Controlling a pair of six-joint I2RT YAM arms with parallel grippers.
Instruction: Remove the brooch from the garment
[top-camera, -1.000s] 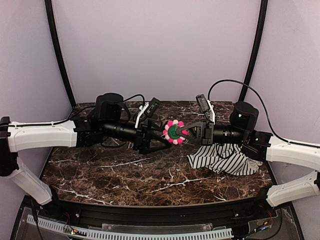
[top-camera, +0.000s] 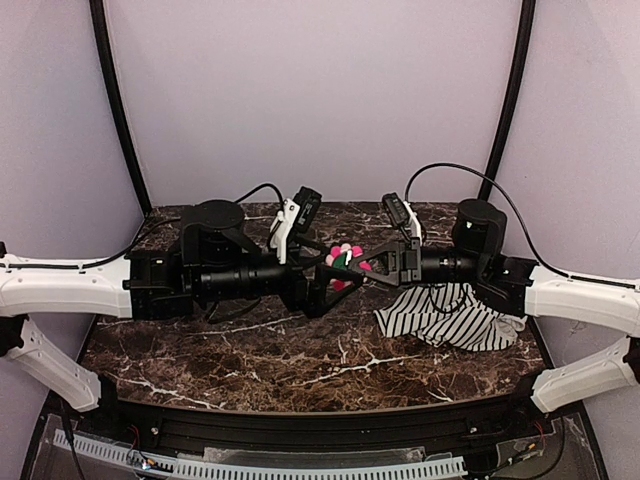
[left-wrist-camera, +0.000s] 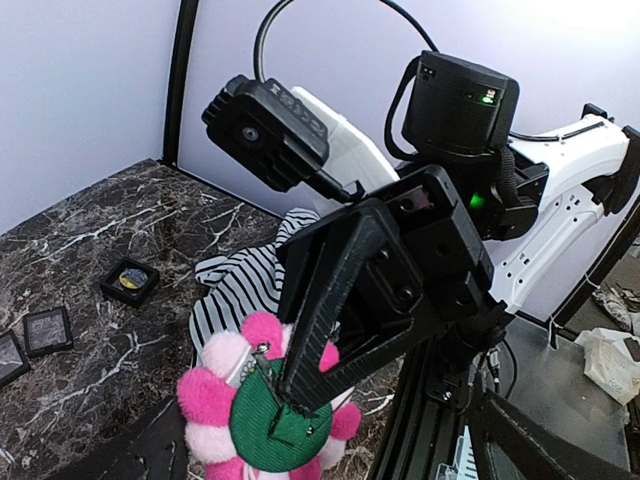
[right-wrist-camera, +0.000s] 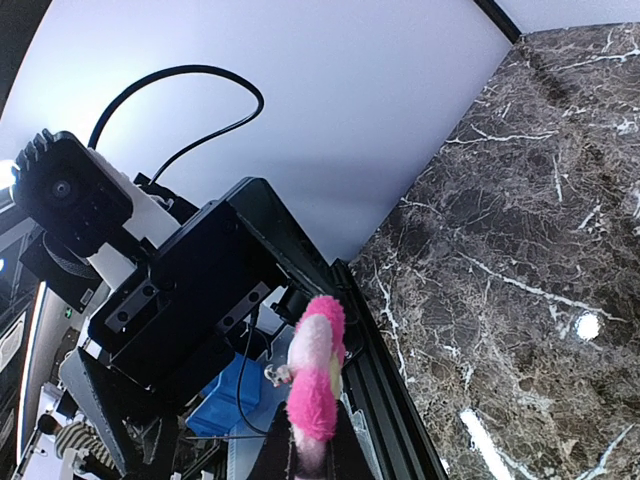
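The brooch (top-camera: 338, 258), a pink and white plush flower with a green back and a metal clasp, is held in the air by my right gripper (top-camera: 365, 268), shut on it; the right wrist view shows it edge-on (right-wrist-camera: 312, 390). My left gripper (top-camera: 330, 275) is open around the flower's left side, with its fingertips at the bottom corners of the left wrist view. The striped garment (top-camera: 450, 320) lies apart on the table at the right, behind the right arm in the left wrist view.
The marble table (top-camera: 240, 360) is clear at the front and left. Small dark square boxes (left-wrist-camera: 130, 282) lie on it in the left wrist view. Both arms take up the middle; grey walls enclose the back and sides.
The left arm has moved right and a little higher, closing in around the brooch. The right gripper, holding the brooch, has shifted slightly left.
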